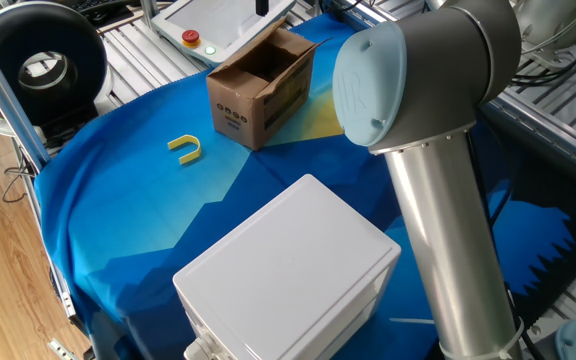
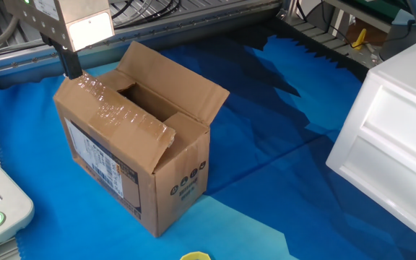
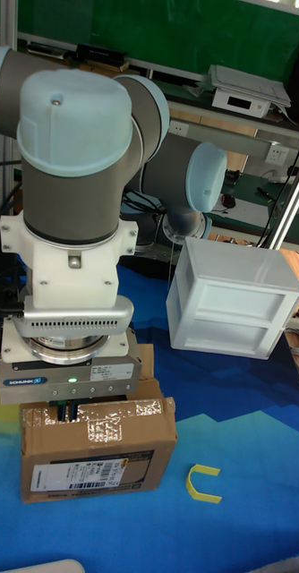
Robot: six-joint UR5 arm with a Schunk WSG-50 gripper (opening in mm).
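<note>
An open cardboard box stands upright on the blue cloth, one flap raised and a taped flap sloping over its opening. My gripper points down at the box's taped top edge in exterior view 3. From exterior view 2, a dark finger comes down by the box's far left top corner; whether it touches the cardboard is unclear. The gap between the fingers does not show clearly. A yellow U-shaped piece lies on the cloth beside the box. The white drawer unit stands farther off.
A teach pendant with a red stop button lies behind the box in exterior view 1. My arm rises right of the drawer unit. Open cloth extends around the yellow piece.
</note>
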